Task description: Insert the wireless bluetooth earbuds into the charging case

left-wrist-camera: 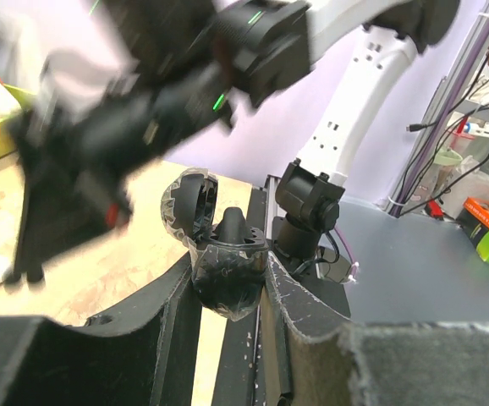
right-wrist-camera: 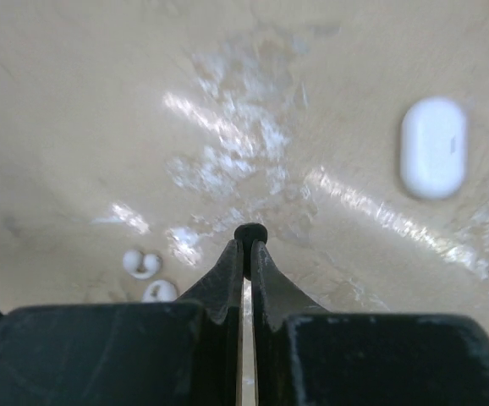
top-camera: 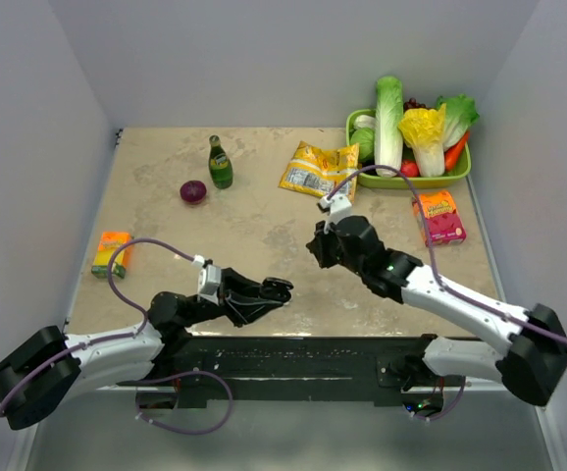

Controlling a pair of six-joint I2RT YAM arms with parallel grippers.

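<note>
A black charging case (left-wrist-camera: 229, 275) with its lid raised is clamped in my left gripper (top-camera: 269, 299), near the table's front edge. In the right wrist view a small black earbud (right-wrist-camera: 250, 233) pokes out between the tips of my right gripper, which is shut on it. The table below lies clear of those tips, though the height is hard to judge. From above, my right gripper (top-camera: 320, 247) is right of and behind the case, its tips too dark to show the earbud. Whether the case's sockets are filled cannot be told.
Two white clip-shaped earbuds (right-wrist-camera: 147, 264) and a white oval case (right-wrist-camera: 433, 148) lie on the table under the right gripper. A yellow bag (top-camera: 320, 172), a vegetable basket (top-camera: 445, 181), a bottle (top-camera: 220, 165) and an onion (top-camera: 193, 192) stand farther back.
</note>
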